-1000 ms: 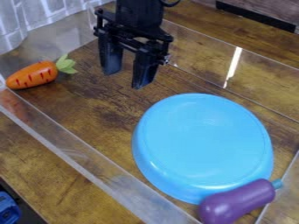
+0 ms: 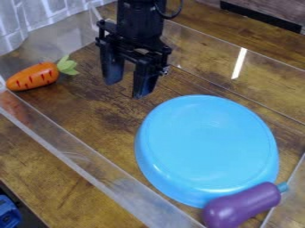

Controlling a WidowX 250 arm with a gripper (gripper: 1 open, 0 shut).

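Note:
My gripper [image 2: 128, 75] hangs at the top centre of the view over the wooden floor, its two dark fingers apart with nothing visible between them. Below and right of it lies a large blue plate [image 2: 205, 147]. A toy carrot [image 2: 36, 77] lies at the left, apart from the gripper. A purple toy eggplant [image 2: 238, 205] lies at the lower right, beside the plate's edge.
A clear plastic edge runs diagonally along the lower left. A blue object [image 2: 7, 214] shows at the bottom left corner. The wooden surface [image 2: 84, 125] between carrot and plate is bare, as is the area at the upper right.
My gripper has shifted very slightly; the carrot, plate and eggplant are unchanged.

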